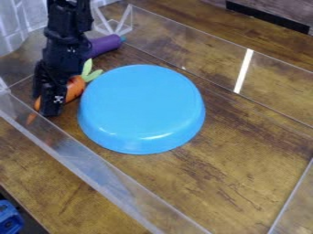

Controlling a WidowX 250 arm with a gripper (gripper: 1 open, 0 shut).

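The dark gripper [51,90] reaches down at the left of the walled area, its fingers around or against an orange carrot [72,90] with pale green leaves. Whether the fingers are closed on the carrot is hard to tell. A large blue upturned bowl or plate [141,105] sits just right of the carrot, and a purple eggplant-like toy [105,44] lies behind the arm.
Clear plastic walls border the wooden surface [232,146], which is free across the right side. A blue object [7,219] lies outside the wall at the lower left.
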